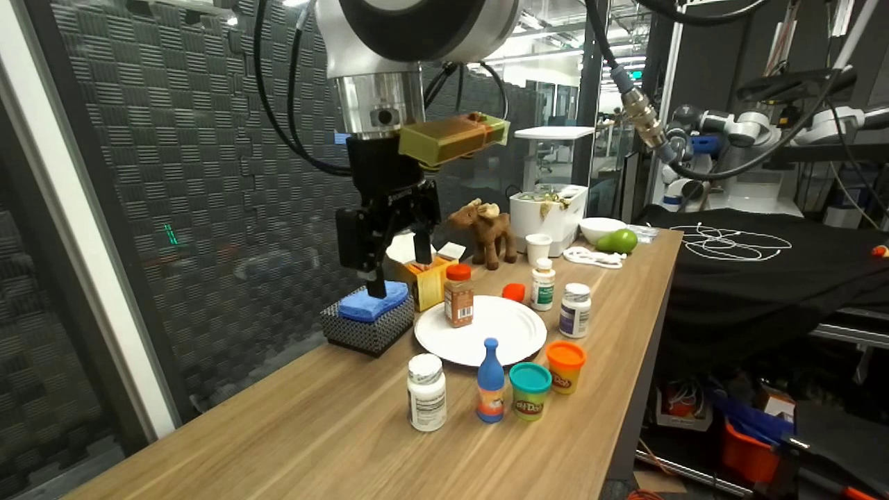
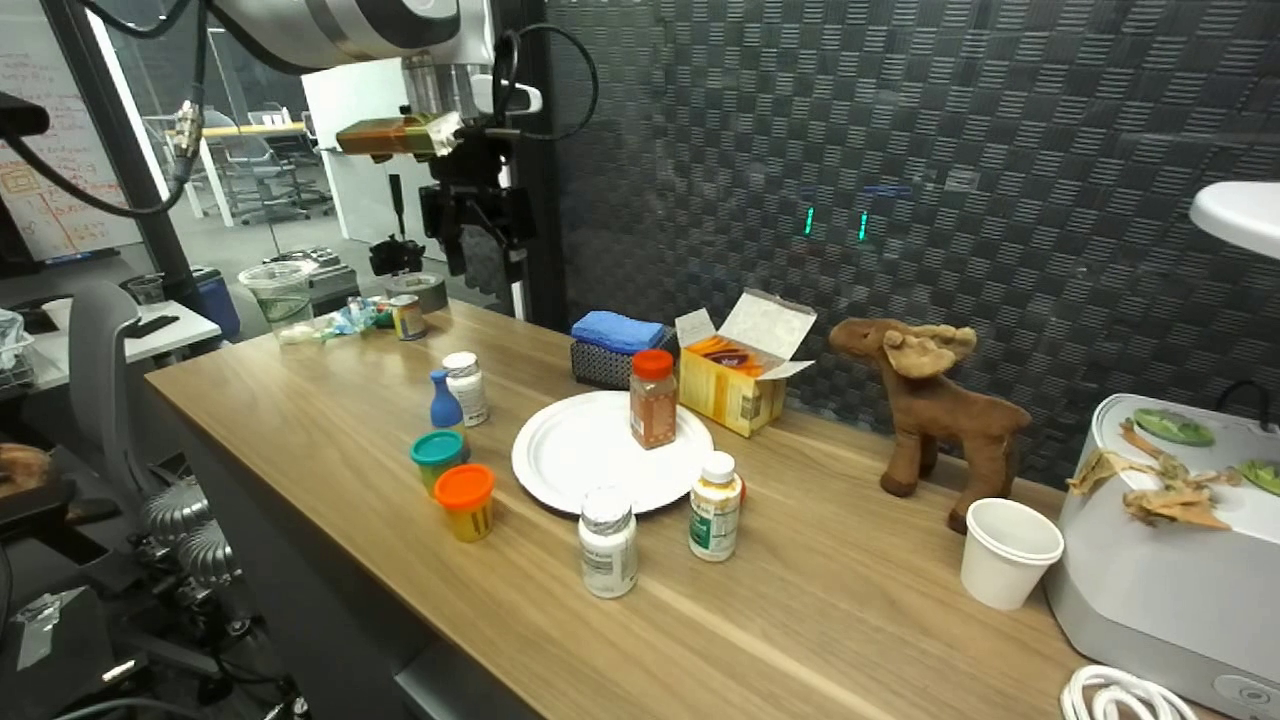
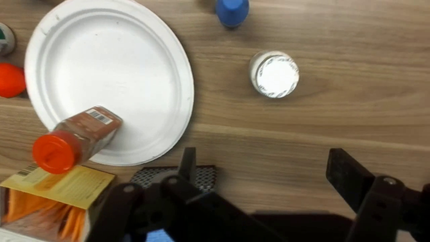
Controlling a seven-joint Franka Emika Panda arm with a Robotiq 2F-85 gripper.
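Observation:
High over the table my gripper point(image 1: 401, 275) hangs open, its fingers wide apart and nothing between them in the wrist view point(image 3: 260, 161). A spice jar with a red lid point(image 1: 459, 296) stands upright on the white plate point(image 2: 552, 454), close to the plate's wall-side rim. On the bare wood beside the plate is a white bottle point(image 3: 276, 76), with a blue bottle point(image 1: 491, 383) near it. A blue cloth point(image 2: 618, 330) rests on a black mesh box point(image 1: 367, 329), partly hidden behind the gripper in the wrist view.
An open yellow box point(image 2: 732, 382) and a brown moose toy point(image 2: 948, 414) line the wall. Teal-lidded point(image 1: 530, 390) and orange-lidded tubs point(image 1: 566, 367) stand along the front. Two more white bottles point(image 2: 608, 546) point(image 2: 715, 510) flank the plate. The table's near-left area is clear in exterior view 1.

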